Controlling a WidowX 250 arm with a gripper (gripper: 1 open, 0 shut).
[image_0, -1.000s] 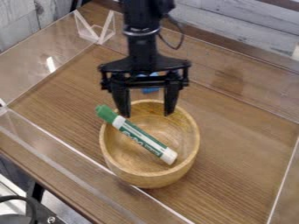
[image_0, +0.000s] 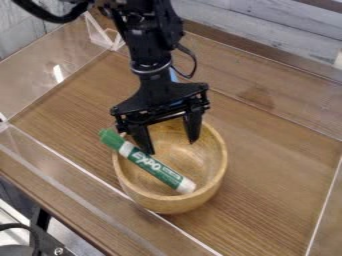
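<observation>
My black gripper (image_0: 158, 130) hangs over the back half of a round tan bowl (image_0: 198, 195), its fingers open and pointing down, with nothing seen between them. A green and white tube (image_0: 158, 169) lies slanted in the bowl, its green end resting up toward the left rim, left of and below the gripper.
The bowl stands on a wooden table (image_0: 267, 195). A small blue object is partly hidden behind the arm. Clear plastic edging runs along the table's left side, with a white item at the back left. The right side of the table is clear.
The arm has moved forward and lower over the bowl and slightly left. The tube has rolled a little toward the front left, and the bowl looks about the same.
</observation>
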